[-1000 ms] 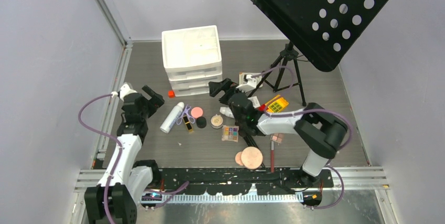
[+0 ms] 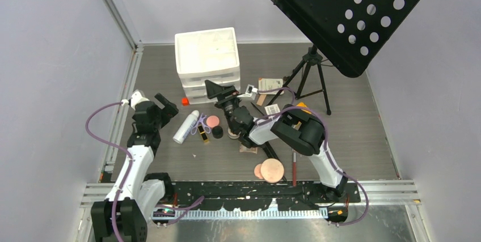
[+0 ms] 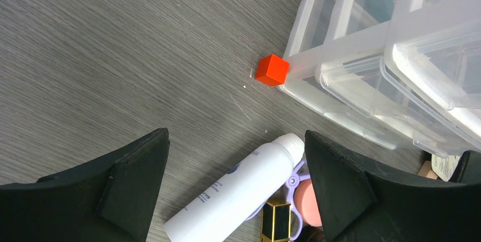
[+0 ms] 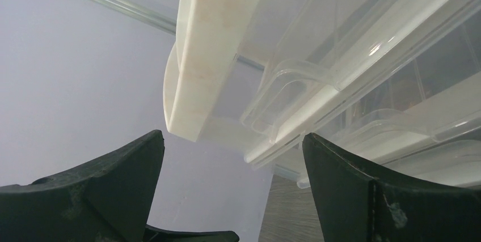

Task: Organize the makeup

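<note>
A white drawer unit with clear drawers stands at the back. My right gripper is open at the drawer fronts; the right wrist view shows clear drawer handles close ahead. My left gripper stands open at the left, above an orange cube beside the unit. On the floor lie a white tube, lilac scissors, a pink disc, a black disc, a gold-black item, a pale compact and a red pencil; other makeup is hidden under the right arm.
A black stand on a tripod occupies the back right. Cards lie near its legs. The floor at the far right and left of the tube is mostly clear.
My right arm has swung left and inward, bringing its open gripper to the drawer fronts and covering items beneath it. The left arm and objects look unmoved.
</note>
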